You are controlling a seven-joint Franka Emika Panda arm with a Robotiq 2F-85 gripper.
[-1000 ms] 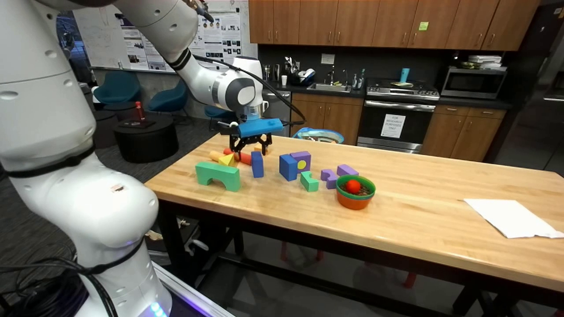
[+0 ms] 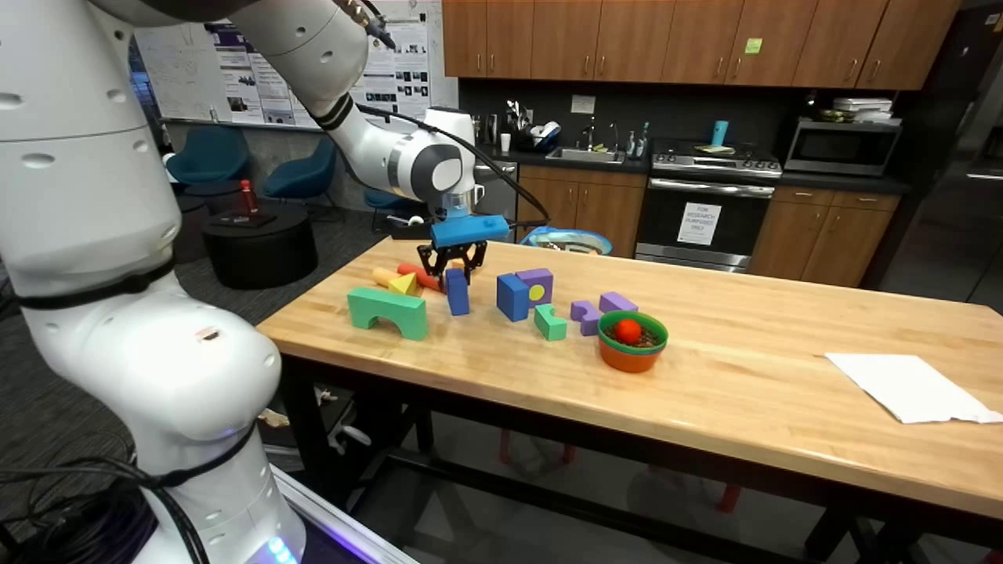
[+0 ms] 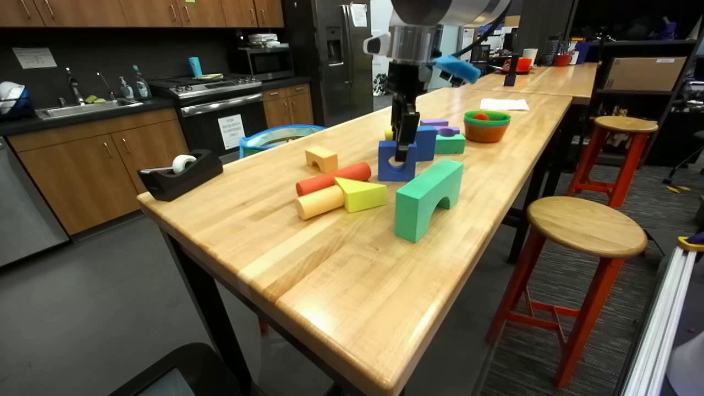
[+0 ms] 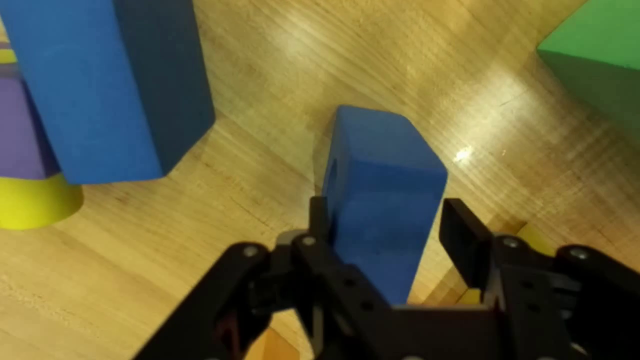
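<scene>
A blue block with a hole through it [image 3: 390,170] stands upright on the wooden table. Seen from above, this blue block [image 4: 384,198] lies between the two black fingers of my gripper. One finger [image 4: 319,217] is up against or very near the block's left side, while a gap shows between the block and the other finger. From the first exterior view, the gripper [image 2: 453,267] is low over the blue block [image 2: 457,292], its fingers part open. Whether either finger touches the block I cannot tell.
A second blue block [image 2: 512,297] stands beside a purple block [image 2: 537,283]. Close by are a green arch [image 2: 387,313], a yellow triangle [image 3: 361,195], a red cylinder [image 3: 333,178] and a bowl stack [image 2: 628,358]. The table's right half is mostly clear, apart from white paper [image 2: 907,386].
My gripper has shifted a little right in exterior view 1, toward the blue block, and its fingers stand closer together. The blocks have stayed in place.
</scene>
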